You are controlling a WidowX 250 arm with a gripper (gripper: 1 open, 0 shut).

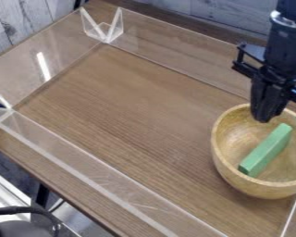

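The black gripper (266, 109) hangs at the upper right, pointing down at the far rim of a wooden bowl (231, 171). It appears shut, with nothing visible between its fingertips. A green block (265, 150) lies tilted inside the bowl, below and slightly in front of the gripper's tip.
A broad wooden surface (114, 102) is clear to the left of the bowl. A clear plastic edge runs along the front left, a white bracket (103, 28) stands at the back left, and black cabling (21, 222) lies at the lower left.
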